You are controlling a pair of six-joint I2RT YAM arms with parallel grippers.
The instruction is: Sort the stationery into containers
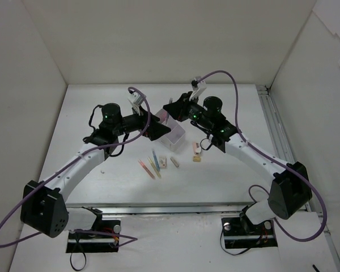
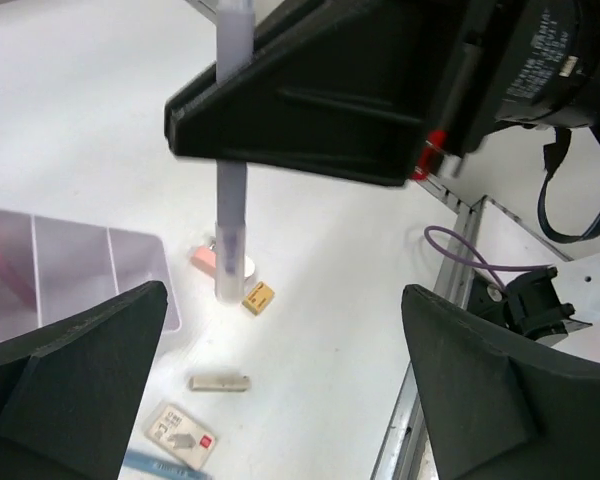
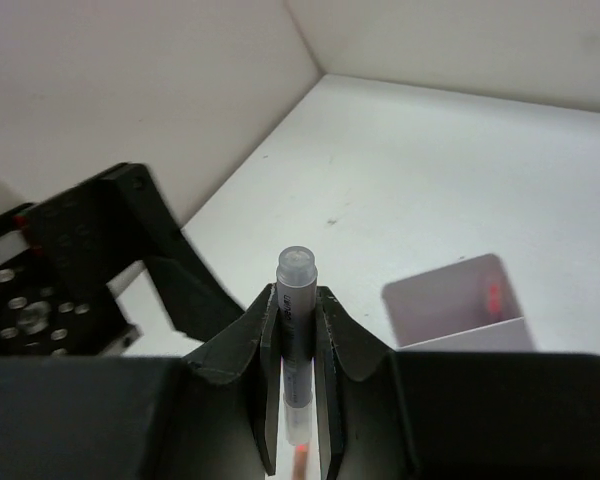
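Note:
A grey pen with a clear end stands upright, with my right gripper shut around its middle. In the left wrist view its clear lower end hangs between the spread fingers of my open left gripper, apparently touching neither. Below both grippers is the pale compartmented container; a red item lies in one compartment. On the table in front lie a red pencil, a yellow one, a blue one, a small eraser-like block and a short beige stick.
Right of the container lie a pink-and-white item and a small tan block. Both arms' wrists are close together above the container. The table's front and right areas are otherwise bare.

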